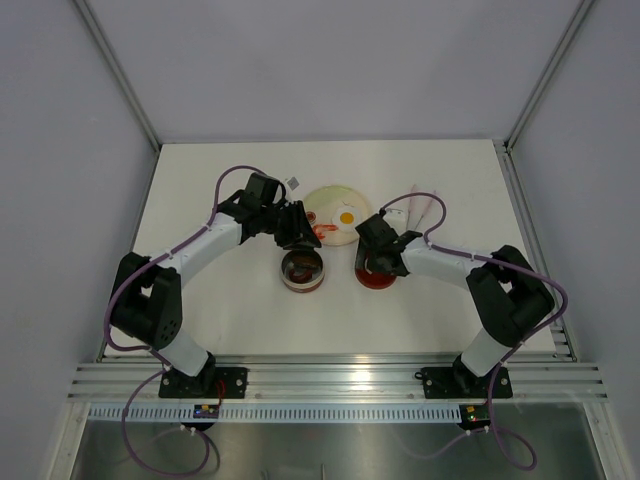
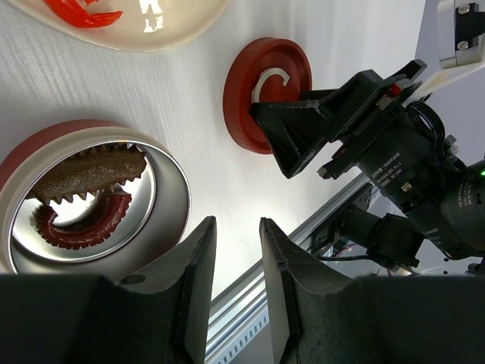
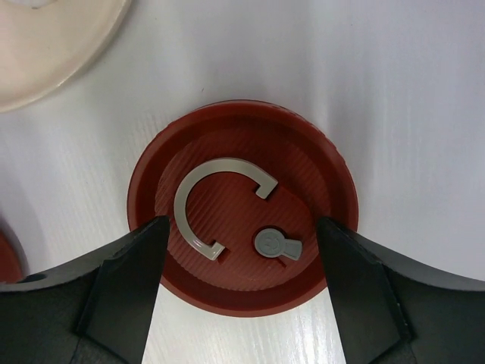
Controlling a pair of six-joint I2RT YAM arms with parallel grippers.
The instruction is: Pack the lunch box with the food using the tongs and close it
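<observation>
A round red lid (image 3: 189, 152) with a pale C-shaped handle (image 3: 221, 164) and a grey latch (image 3: 270, 243) lies on the table. My right gripper is open over it, its fingers at either side. The lunch box (image 2: 168, 205), steel-lined with a red body, stands left of the lid, holding brown ridged food (image 2: 91, 174). Just above it is my left gripper, its fingertips close together; nothing clearly shows between them.
A cream plate (image 1: 340, 195) with a fried egg (image 1: 346, 217) and red strips (image 1: 322, 231) sits behind. Pale chopsticks (image 1: 427, 207) lie behind the right arm. The table's front is clear.
</observation>
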